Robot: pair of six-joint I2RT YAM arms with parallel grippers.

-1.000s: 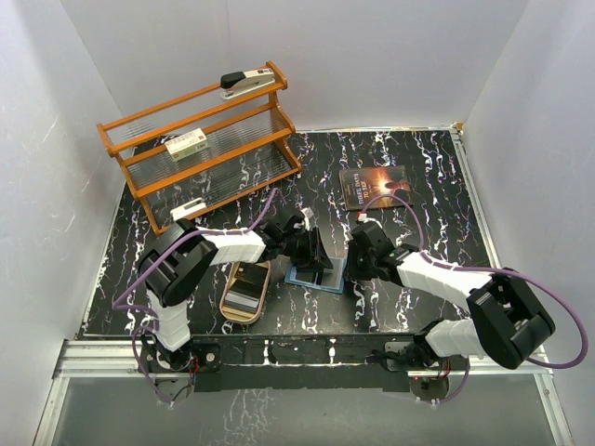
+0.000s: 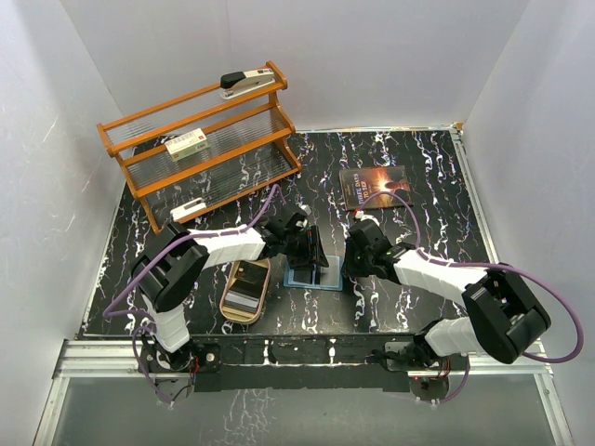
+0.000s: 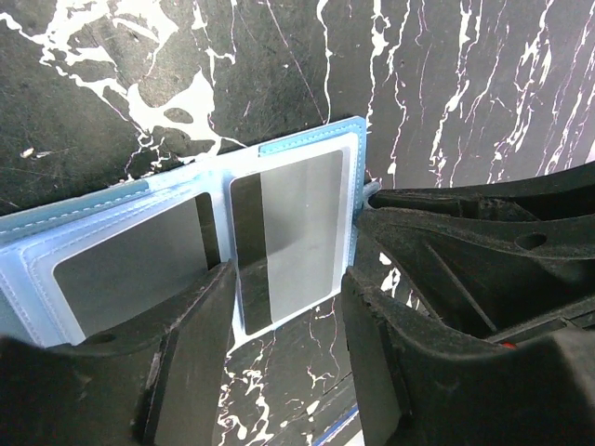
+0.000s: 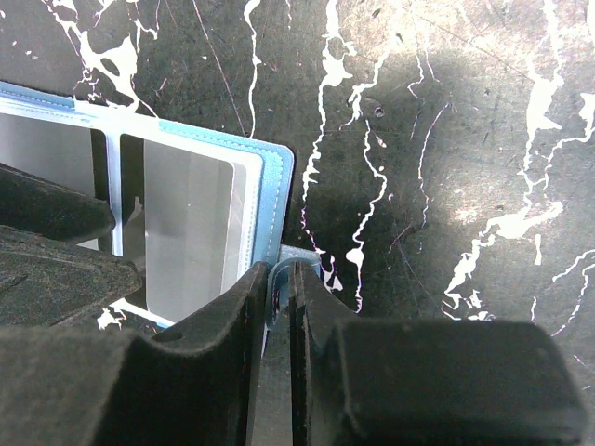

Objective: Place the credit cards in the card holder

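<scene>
The open card holder (image 2: 330, 274) lies flat at the table's middle, light blue with clear sleeves (image 3: 299, 232) showing dark inserts. My left gripper is over it, fingers parted above the sleeves, with no card visible between them. My right gripper is at the holder's right end, its fingertips close together on a light blue tab or edge of it; how firmly they close is unclear. A wooden tray (image 2: 226, 302) with dark and grey cards sits to the left.
A wooden shelf (image 2: 214, 172) with boxes and a stapler stands at the back left. A book (image 2: 372, 186) lies at the back right. The black table is clear at the right.
The holder has straightened slightly, its right end shifting up in the top view, and both grippers have moved a little with it.
</scene>
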